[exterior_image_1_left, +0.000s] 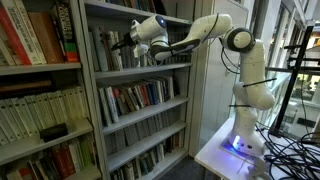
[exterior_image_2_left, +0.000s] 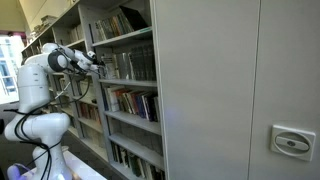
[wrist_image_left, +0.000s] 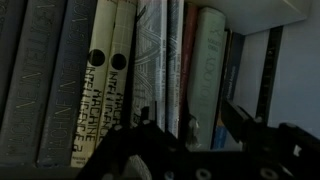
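My gripper stands open in front of a row of upright books on a high shelf in the wrist view. Between and just beyond its dark fingers are a pale green-grey book (wrist_image_left: 207, 68), a thin dark red book and pale grey spines (wrist_image_left: 163, 60). Left of these are cream books (wrist_image_left: 100, 65) with dark lettering. No book appears held; whether a fingertip touches a spine cannot be made out in the dim light. Exterior view 1 has the gripper (exterior_image_1_left: 123, 43) small and dark, close to the upper shelf's books.
Tall grey bookshelves (exterior_image_1_left: 91, 85) hold more rows of books below and to the left. The arm reaches up from its base beside a white table (exterior_image_1_left: 215, 160). Right of the book row, the wrist view has a pale panel (wrist_image_left: 285, 65). Cables (exterior_image_1_left: 290, 155) lie tangled behind the base.
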